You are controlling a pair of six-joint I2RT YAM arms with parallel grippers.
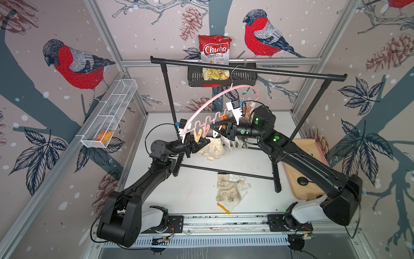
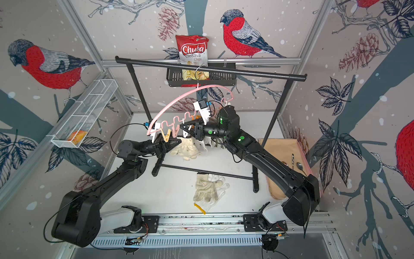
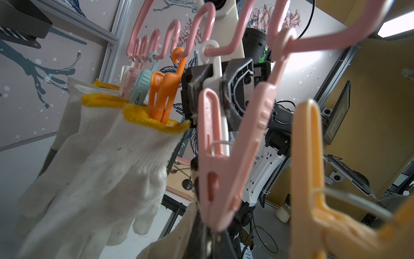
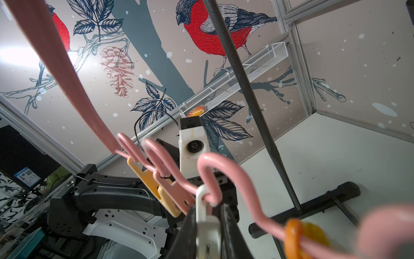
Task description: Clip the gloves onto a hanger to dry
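Note:
A pink hanger (image 1: 208, 101) with several clips hangs from the black rail (image 1: 284, 71). My right gripper (image 1: 219, 129) is shut on a white clip (image 4: 208, 233). My left gripper (image 1: 202, 144) is shut below the clips, with a pink clip (image 3: 232, 172) and a yellow clip (image 3: 307, 155) close above. White gloves (image 3: 103, 155) with yellow cuffs hang from orange and other clips. A cream glove (image 1: 210, 149) shows behind my left gripper; whether my left gripper touches it is unclear. More gloves (image 1: 230, 192) lie on the table at the front.
The rack's lower bar (image 1: 228, 171) crosses above the table. A mesh basket (image 1: 107, 116) is on the left wall, a black basket (image 1: 243, 77) with chips at the back, and a tan mat (image 1: 301, 159) at the right.

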